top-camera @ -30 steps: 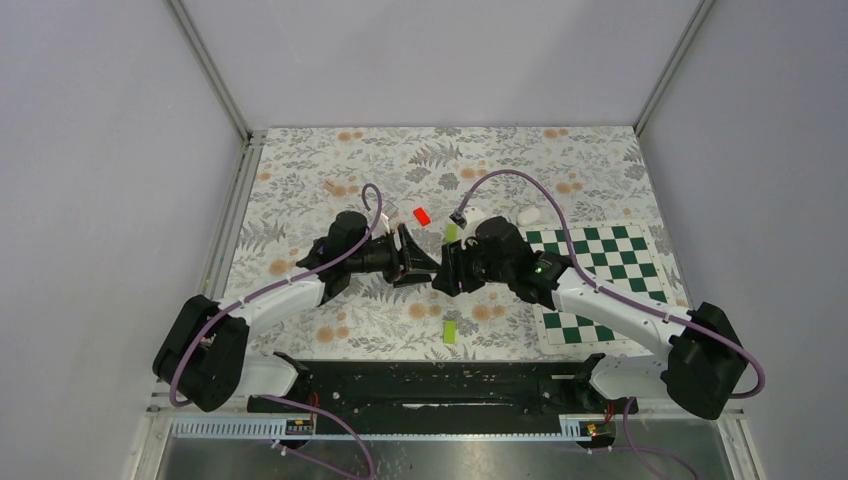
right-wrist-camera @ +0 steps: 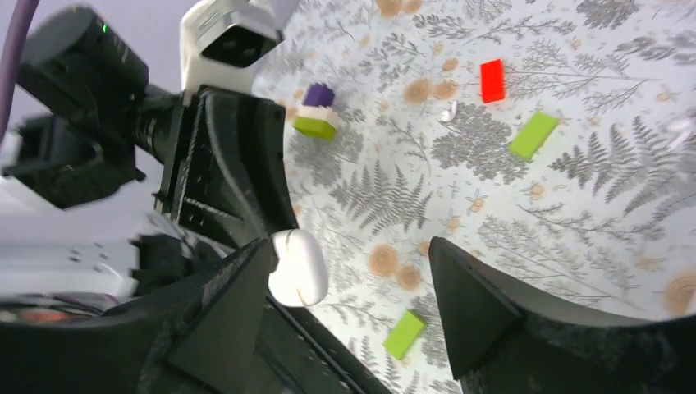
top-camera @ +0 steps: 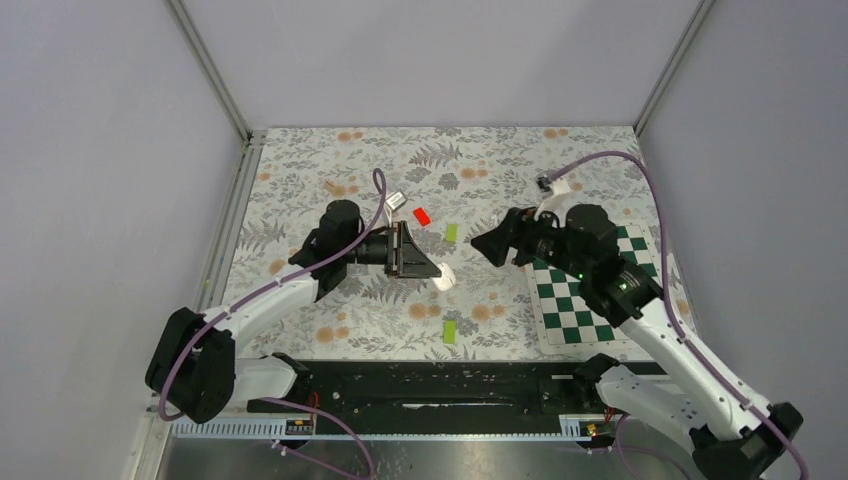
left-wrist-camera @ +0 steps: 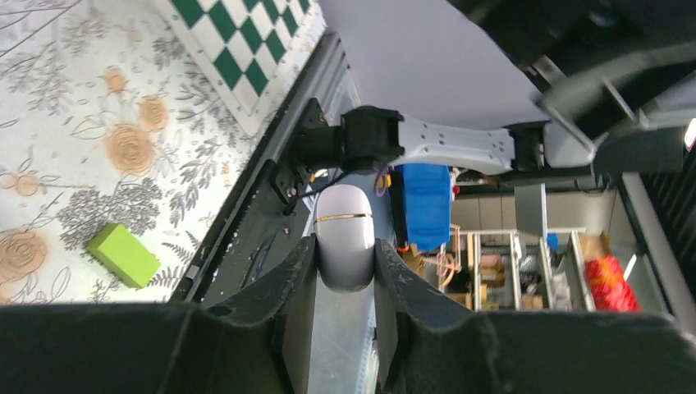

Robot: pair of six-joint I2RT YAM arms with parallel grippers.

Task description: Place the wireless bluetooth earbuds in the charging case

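Observation:
The white charging case (top-camera: 443,277) with a thin gold band is gripped by my left gripper (top-camera: 429,270), upright between the fingertips in the left wrist view (left-wrist-camera: 345,263). My right gripper (top-camera: 485,245) is up and to the right of it, apart, fingers spread, nothing held between them; in the right wrist view its fingers (right-wrist-camera: 484,312) frame the mat with a green block on it. A small white earbud (right-wrist-camera: 449,112) lies on the mat near the red block. Another small white piece (right-wrist-camera: 679,131) lies at the right edge of that view, partly blurred.
A red block (top-camera: 422,217), green blocks (top-camera: 449,332) and a purple-green block (right-wrist-camera: 316,123) lie on the floral mat (top-camera: 300,180). A checkered board (top-camera: 590,300) occupies the right side. The back of the mat is mostly clear.
My right gripper has moved away from the left one, right and upward in the top view, uncovering the white case held in my left gripper.

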